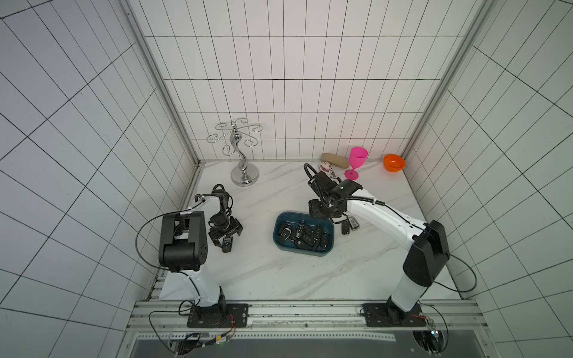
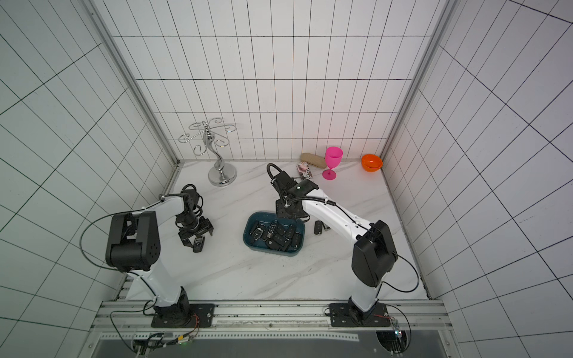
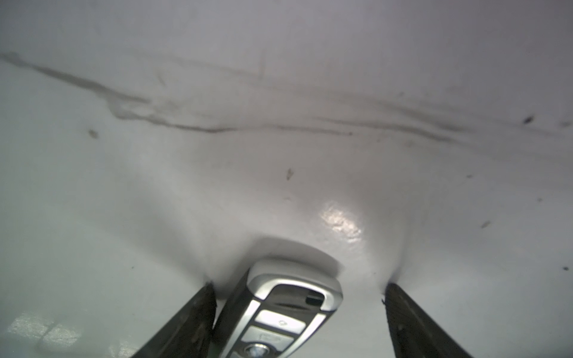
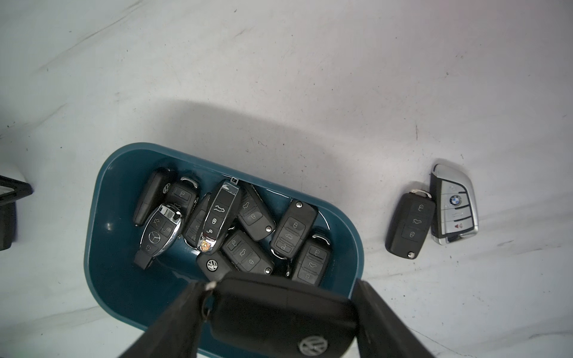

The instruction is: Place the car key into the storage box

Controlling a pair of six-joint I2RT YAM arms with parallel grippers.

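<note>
A blue storage box (image 1: pixel 303 251) holds several car keys. Above it in the right wrist view, my right gripper is shut on a black VW key (image 4: pixel 262 310). On the left side of the table, a silver-and-black key (image 3: pixel 280 304) lies between the fingers of my left gripper, which stands open with a gap on the key's right. Two more keys, a black one (image 4: pixel 409 223) and a silver BMW one (image 4: pixel 453 205), lie right of the box.
A chrome stand (image 1: pixel 244 176) is at the back left. A pink goblet (image 1: pixel 358 155), an orange bowl (image 1: pixel 394 164) and a tan oblong object (image 1: pixel 334 158) stand along the back right. The table between the left arm and the box is clear.
</note>
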